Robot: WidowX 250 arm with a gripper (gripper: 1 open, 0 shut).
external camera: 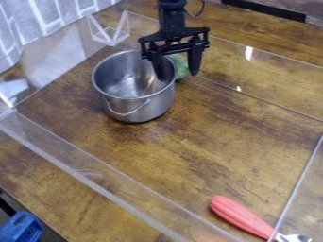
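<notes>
A steel pot point(127, 95) with a wire handle stands in the upper left of the camera view. My black gripper point(175, 57) is over its back right rim, one finger by the rim and the other to the right, outside the pot. A green object point(179, 70) lies just behind the pot's right side, partly hidden under the gripper. The two fingers stand apart; I cannot tell whether anything is held between them.
A red-handled utensil point(236, 212) lies at the front right. A blue object point(18, 230) is at the lower left corner. Clear panels border the wooden table point(177, 161), whose middle and right are free.
</notes>
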